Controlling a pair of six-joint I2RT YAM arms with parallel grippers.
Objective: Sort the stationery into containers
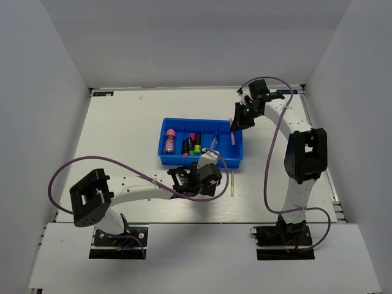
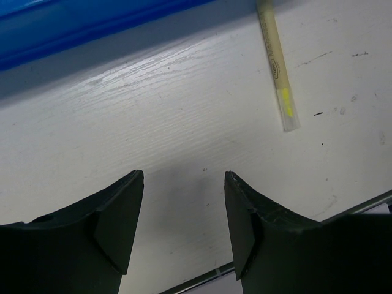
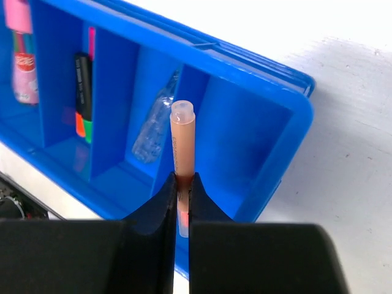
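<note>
My right gripper is shut on an orange-brown pen (image 3: 183, 142), held over the rightmost, empty compartment of the blue divided box (image 1: 173, 121). Other compartments hold a pink-capped bottle (image 1: 169, 141), several dark markers (image 1: 190, 146) and a clear tube-like item (image 3: 152, 125). A tan pen with a yellow mark inside its clear end (image 2: 275, 55) lies on the table in front of the box. To the left of that pen, over the table, my left gripper stands open, nothing between its fingers.
Bare table surrounds the box at the left (image 1: 116, 128), behind and at the right. The box's raised walls and dividers (image 3: 113, 101) separate the compartments. The left arm (image 1: 141, 187) reaches across the front of the table.
</note>
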